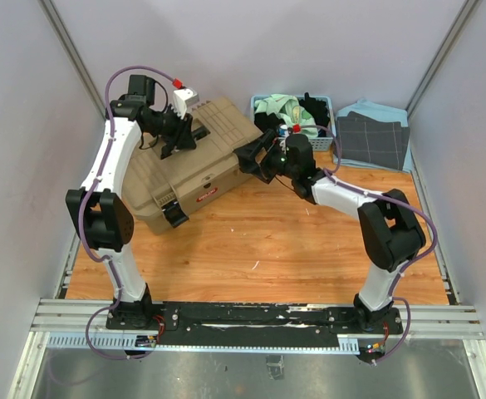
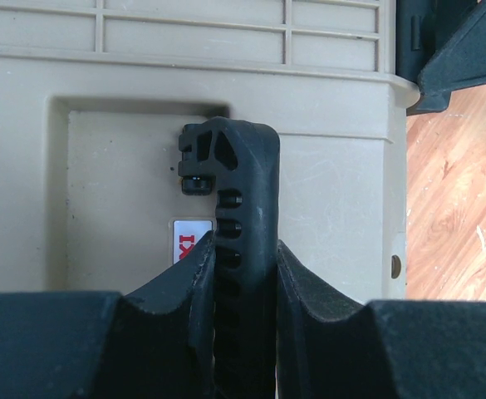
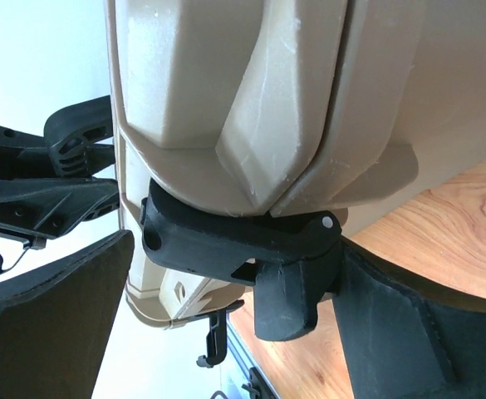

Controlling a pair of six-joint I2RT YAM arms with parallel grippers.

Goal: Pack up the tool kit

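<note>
The tan hard case [image 1: 218, 141] lies closed at the back left, set at an angle. Its black carry handle [image 2: 247, 199] passes between the fingers of my left gripper, which press close on both sides with no gap showing. On the case's right front corner is a black latch [image 3: 226, 237]. My right gripper stands open around that latch, its right finger [image 3: 417, 324] up against the latch's end and its left finger [image 3: 60, 316] clear. A second latch [image 1: 174, 213] hangs at the case's left front corner. What the case holds is hidden.
Behind my right gripper stands a blue basket [image 1: 331, 116] with green and black cloths. Folded dark and light-blue cloths [image 1: 374, 140] lie at the back right. The wooden table [image 1: 284, 249] is clear in front of the case.
</note>
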